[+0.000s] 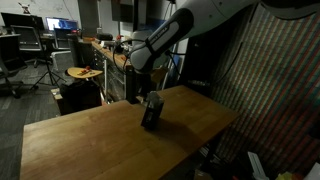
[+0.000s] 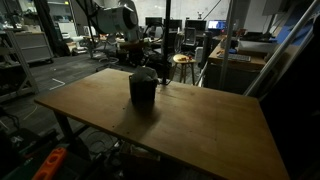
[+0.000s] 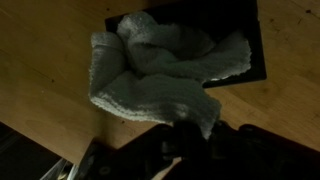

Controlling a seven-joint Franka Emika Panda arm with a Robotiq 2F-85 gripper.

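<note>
A light grey cloth lies over and partly inside a black box in the wrist view. One end of the cloth reaches down to my gripper, whose dark fingers are shut on it; the fingertips themselves are hard to make out. In exterior view 1 the black box stands on the table, leaning slightly, with cloth showing at its top. Exterior view 2 also shows the box with the cloth rising above its rim.
Bare wood surrounds the box on the table. Desks, a stool and office chairs stand beyond it. A dark ribbed curtain hangs to the right in exterior view 1.
</note>
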